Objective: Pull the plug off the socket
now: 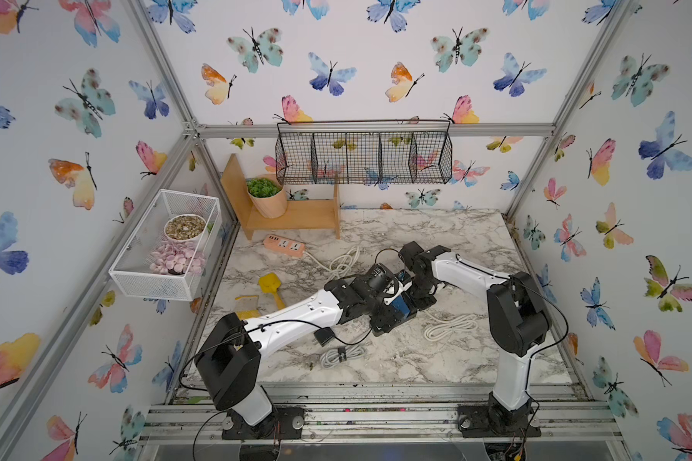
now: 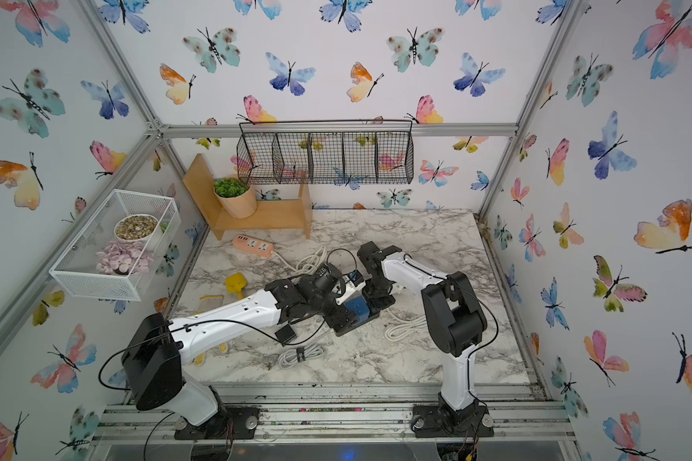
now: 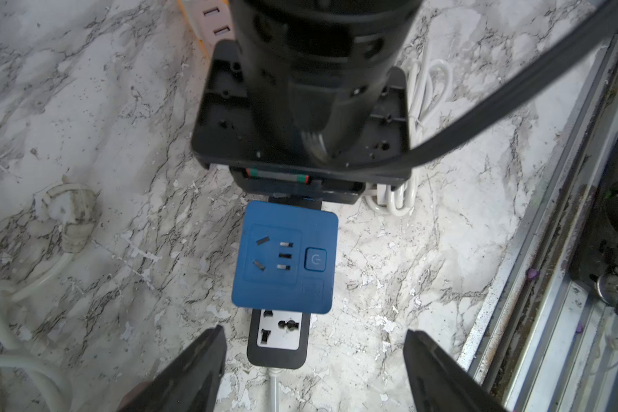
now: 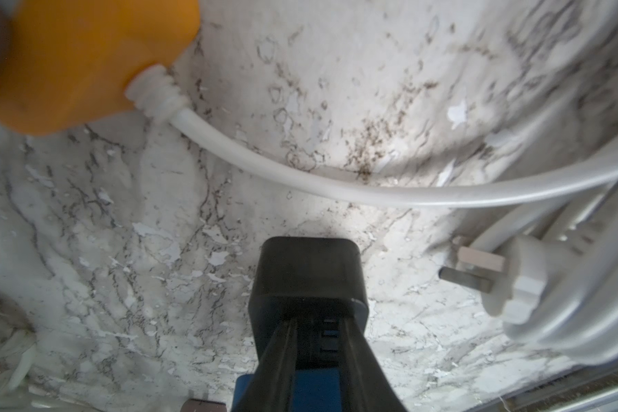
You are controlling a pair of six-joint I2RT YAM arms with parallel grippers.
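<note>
The blue plug [image 3: 286,257], a square block with slots and a power button, sits on the black socket strip [image 3: 278,355]. My left gripper is open above the strip, its fingers [image 3: 189,374] wide apart, with nothing held between them. In the top left view the blue plug [image 1: 399,307] shows between the two arms. At the strip's other end is my right gripper. Its fingers stand a small gap apart in front of the black strip end [image 4: 310,264]; whether they touch it cannot be told. Only a corner of the blue plug [image 4: 322,388] appears in the right wrist view.
White cable coils lie to the right [image 1: 449,326] and at the front [image 1: 342,355]. A small black block [image 1: 324,335] lies under my left arm. Farther back are an orange power strip [image 1: 283,245] and a wooden shelf [image 1: 311,213]. The back right of the table is clear.
</note>
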